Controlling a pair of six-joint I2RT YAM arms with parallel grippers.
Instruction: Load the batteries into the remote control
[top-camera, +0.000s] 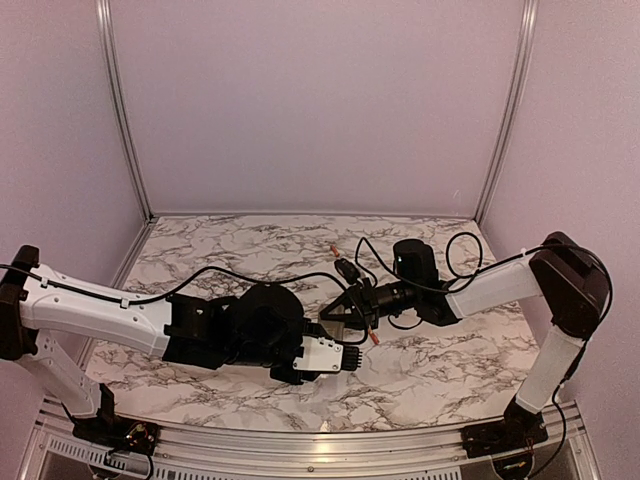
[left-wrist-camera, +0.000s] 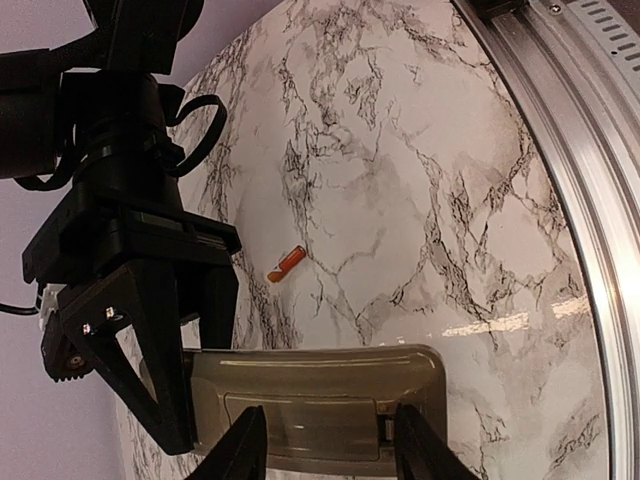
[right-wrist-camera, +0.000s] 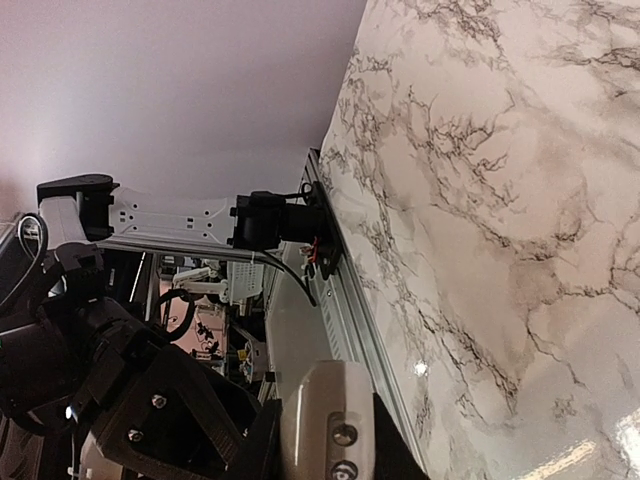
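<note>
The grey remote control is held at one end by my right gripper, shut on it; in the right wrist view its end (right-wrist-camera: 325, 420) shows between the fingers. My left gripper is part open over the remote's battery compartment (left-wrist-camera: 300, 425), one finger at each side of the lower part of the left wrist view. An orange battery (left-wrist-camera: 287, 263) lies on the table behind the remote. In the top view another battery (top-camera: 334, 250) lies at the back, and an orange piece (top-camera: 373, 336) shows below my right gripper.
The marble table (top-camera: 220, 390) is clear at both sides and in front. A metal rail (top-camera: 300, 440) runs along its front edge, and walls stand at the back and sides.
</note>
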